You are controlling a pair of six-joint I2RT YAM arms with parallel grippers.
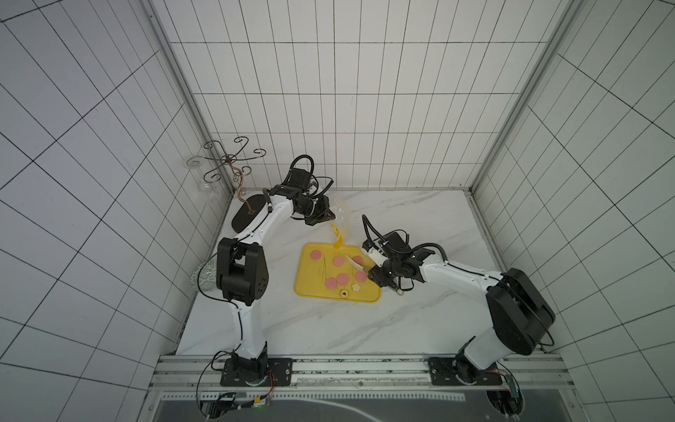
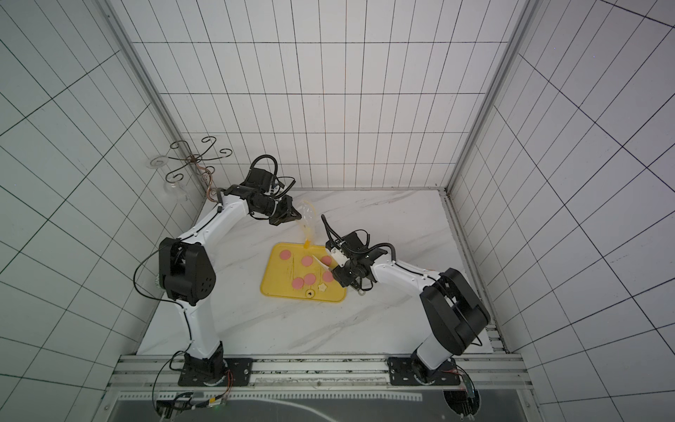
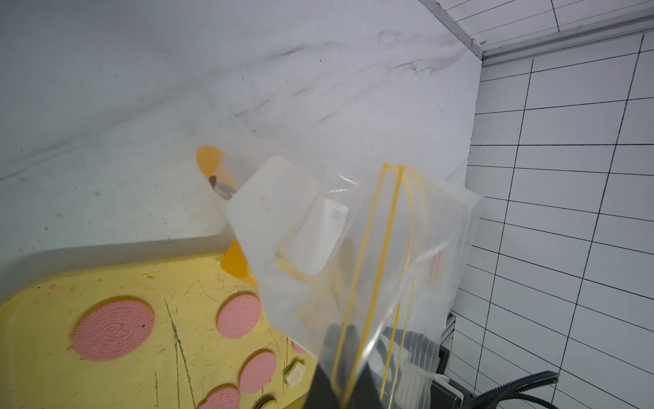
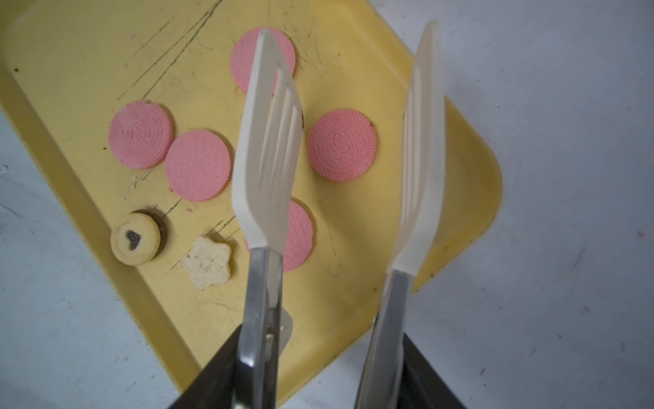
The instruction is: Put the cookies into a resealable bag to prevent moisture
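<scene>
A clear resealable bag [image 3: 306, 225] with yellow seal lines hangs from my left gripper [image 1: 327, 216], which is shut on it above the back of the yellow tray [image 1: 308, 281]. Several pink round cookies [image 4: 139, 134], a heart-centred cookie [image 4: 133, 237] and a pale star-shaped cookie [image 4: 205, 262] lie flat on the tray. My right gripper holds a pair of metal tongs open over the tray's right end, their two white slotted heads either side of a pink cookie [image 4: 341, 144].
A dark metal scroll stand [image 1: 246, 211] is at the back left, with a wire mesh item [image 1: 202, 274] further forward on the left. The marble counter is clear at the back right and front. Tiled walls bound the back and sides.
</scene>
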